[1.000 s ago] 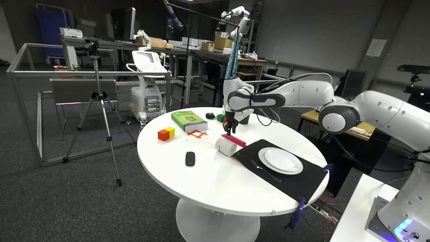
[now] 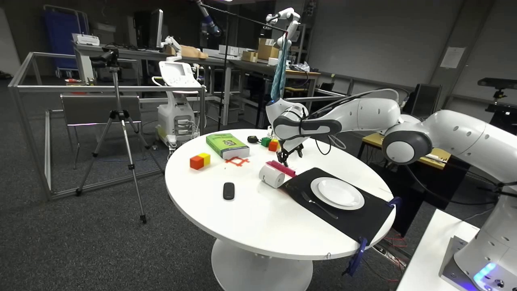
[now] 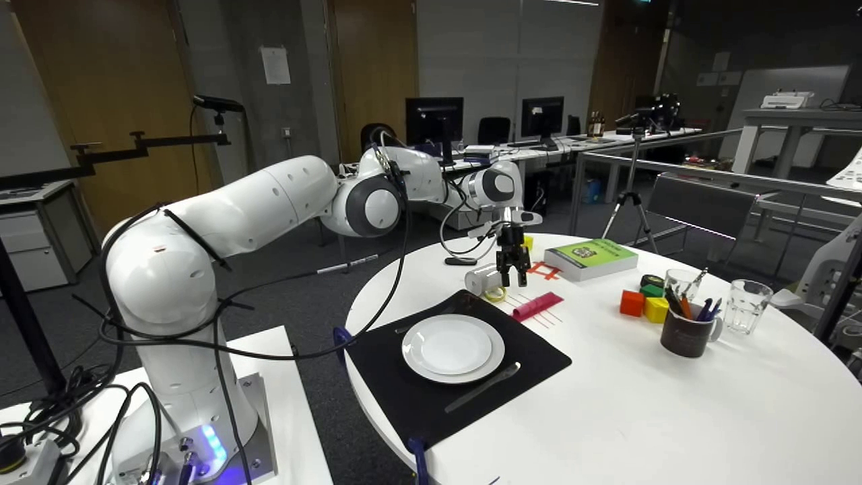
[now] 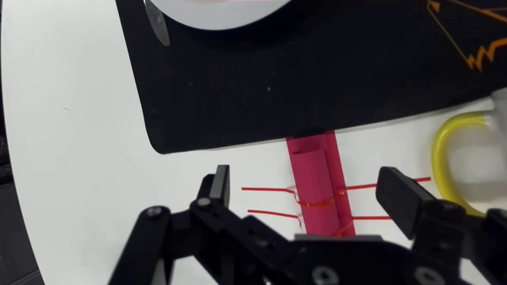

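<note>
A pink rolled strip (image 4: pixel 315 185) lies on the white table beside the black placemat, with thin red lines on both sides of it. My gripper is open above the roll, one finger (image 4: pixel 219 185) to each side, and nothing is held. In exterior view 2 the gripper (image 3: pixel 512 279) points down over the table, and the pink roll (image 3: pixel 537 306) lies just in front of it. From exterior view 1, the gripper (image 2: pixel 289 156) appears close behind the pink roll (image 2: pixel 281 168).
A white mug (image 2: pixel 272 176) lies on its side by the roll; its yellow handle (image 4: pixel 442 161) nears the right finger. The placemat (image 3: pixel 525 347) bears a plate (image 3: pixel 429 368) and knife. A book (image 2: pixel 228 145), blocks (image 3: pixel 632 303) and a pen cup (image 3: pixel 685 333) stand farther off. The near-left tabletop has a black oblong object on it.
In exterior view 1 my gripper has shifted a little to the right and its wrist has tilted. The pink roll, mug and plate are where they were.
</note>
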